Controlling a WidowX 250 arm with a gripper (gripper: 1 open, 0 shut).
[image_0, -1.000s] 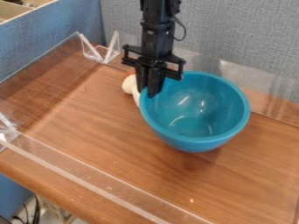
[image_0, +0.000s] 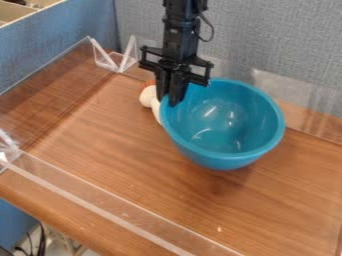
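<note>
A teal plastic bowl (image_0: 230, 135) sits right of centre, slightly tilted. My black gripper (image_0: 174, 85) comes down from the top onto its left rim, fingers over the rim; whether they are closed on it is hard to tell. A small white object (image_0: 150, 98) with some orange lies just behind the bowl's left side, partly hidden.
The wooden tabletop (image_0: 94, 150) is clear at left and front. Clear plastic edging runs along its sides, with white wire brackets at back left and left. A grey padded wall stands behind; a blue-sided box is at upper left.
The bowl and gripper have shifted very slightly; little else differs.
</note>
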